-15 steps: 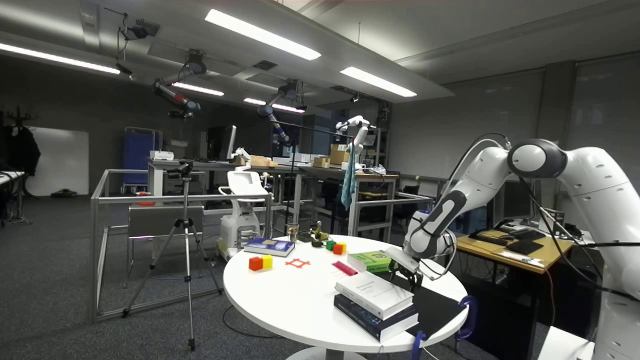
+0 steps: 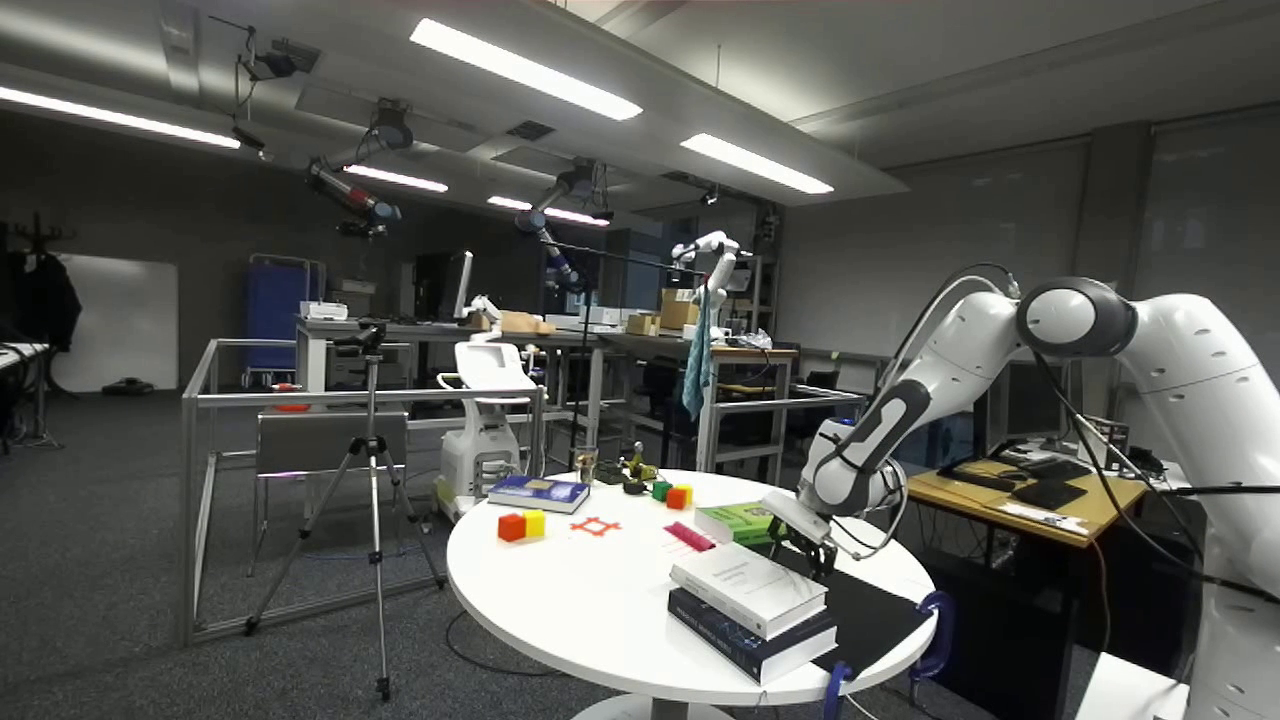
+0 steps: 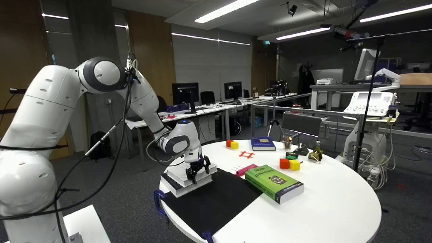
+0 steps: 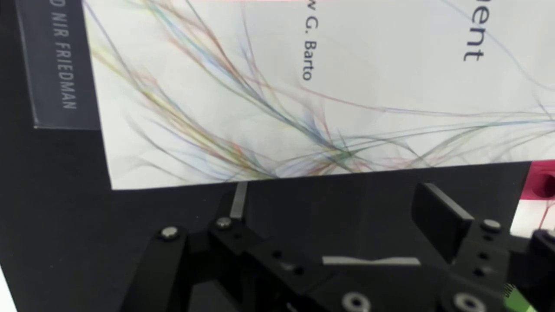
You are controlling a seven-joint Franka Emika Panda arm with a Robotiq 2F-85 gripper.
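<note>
A white book (image 2: 750, 584) with printed lettering lies flat on a dark blue book (image 2: 750, 632), and the two make a stack near the table's edge. Beside the stack, over the black mat (image 3: 220, 198), is my gripper (image 3: 198, 170), pointing down. In the wrist view the gripper stands open, its two black fingers (image 4: 442, 216) far apart with only dark surface between them. The long edge of the white book (image 4: 322, 104) runs just beyond the fingertips. Whether a finger touches the book cannot be told.
A thick green book (image 3: 273, 182) and a pink object (image 3: 246, 169) lie near the mat. Red and yellow cubes (image 3: 289, 163), a blue book (image 3: 263, 143) and small tools stand farther back. Blue clamps (image 2: 939, 634) grip the table edge. White table surface (image 2: 552, 600) is bare beside the stack.
My gripper has shifted slightly left in exterior view 1, closer to the stacked books. The books and other objects have not moved.
</note>
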